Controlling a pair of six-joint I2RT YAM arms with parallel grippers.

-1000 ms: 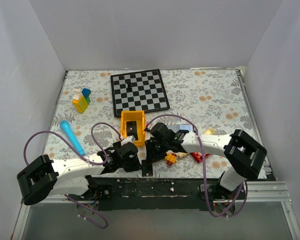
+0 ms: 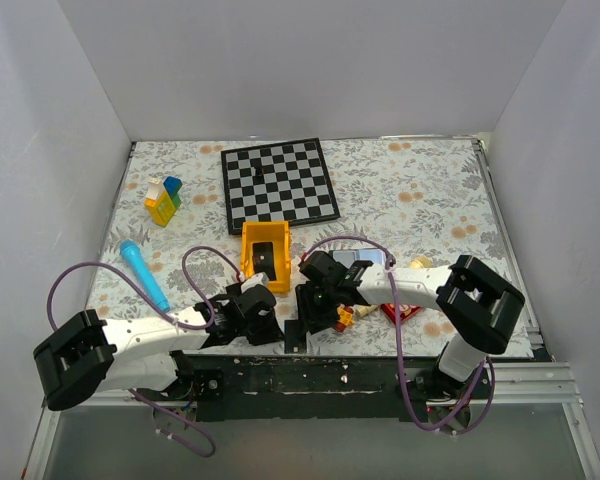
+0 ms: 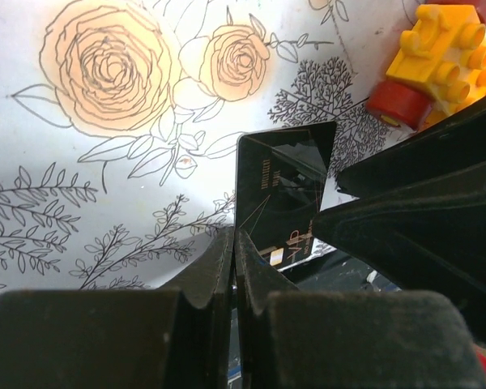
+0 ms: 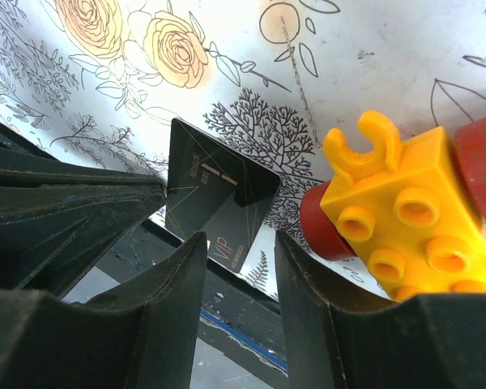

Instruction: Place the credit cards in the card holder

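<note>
A black card marked VIP is tilted up, pinched in my left gripper's fingertips near the table's front edge; the right wrist view shows the whole card [image 4: 215,190]. My left gripper is shut, its tips at the card's left edge, with that edge pinched between them. From the right, my right gripper stands open over the card's near right part, and its fingers are empty. From above, the card [image 2: 295,337] sits between left gripper [image 2: 281,338] and right gripper [image 2: 306,322]. I cannot tell which object is the card holder.
Yellow toy blocks [image 4: 413,219] with red wheels stand close right of the card. A yellow basket [image 2: 287,232] with a black item [image 2: 264,260] inside lies behind the grippers. Farther back is a chessboard [image 2: 280,183]; a blue microphone [image 2: 144,275] is at left. Back right is mostly clear.
The right gripper has shifted a little to the right and toward the front, over the card. The left arm and the card look unmoved.
</note>
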